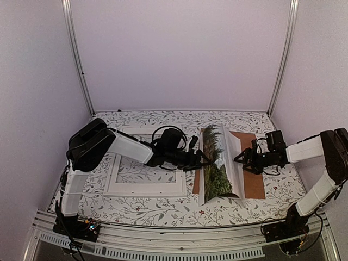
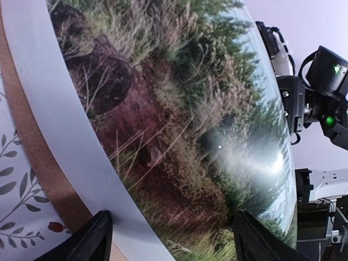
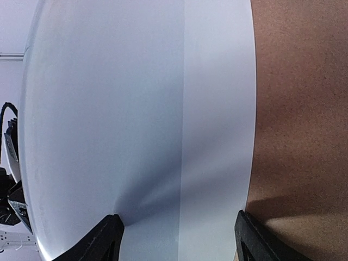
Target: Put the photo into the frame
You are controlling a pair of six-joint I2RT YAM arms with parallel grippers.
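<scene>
The photo [image 1: 217, 182], a green landscape with a pale right part and white borders, bows upward over a brown board [image 1: 254, 186]. At its left edge is my left gripper [image 1: 204, 159]; the left wrist view shows its fingers [image 2: 93, 239] apart, one over the white border and one over the printed picture. My right gripper [image 1: 243, 159] is at the opposite edge. Its fingers [image 3: 103, 239] stand apart in the right wrist view, with the pale sheet and its border between them; one fingertip is by the edge. A white picture frame [image 1: 144, 190] lies flat on the left.
The patterned table [image 1: 163, 213] is clear along the front. My left arm [image 1: 128, 147] reaches across the white frame. Walls [image 1: 179, 60] enclose the back and both sides.
</scene>
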